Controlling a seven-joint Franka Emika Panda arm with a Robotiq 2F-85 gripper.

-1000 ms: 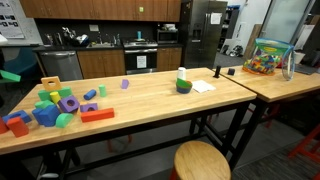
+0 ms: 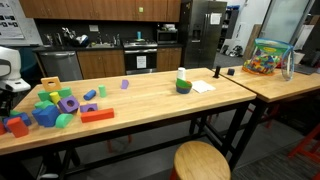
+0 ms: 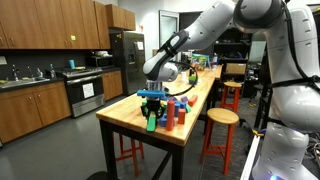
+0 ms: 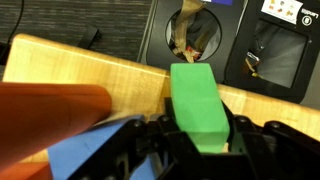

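Note:
In the wrist view a long green block (image 4: 197, 105) stands out from between the dark fingers of my gripper, which is shut on it. Exterior view 2 shows the gripper (image 3: 152, 105) above the near end of the wooden table, with the green block (image 3: 152, 122) pointing down beneath it. At the left edge of exterior view 1 the gripper (image 2: 10, 86) is low, beside the toy blocks; the held block cannot be made out there. Whether the block touches the table is unclear.
Close to the gripper are a red-orange piece (image 4: 45, 120) and a blue block (image 4: 90, 152). Several coloured blocks crowd the table's left end, including a purple ring (image 2: 69, 104) and a long red block (image 2: 97, 115). A green bowl (image 2: 183, 87) stands farther right, with bare tabletop between.
My gripper has come down at the left end of the table, carrying the green block. The other blocks on the table look unmoved.

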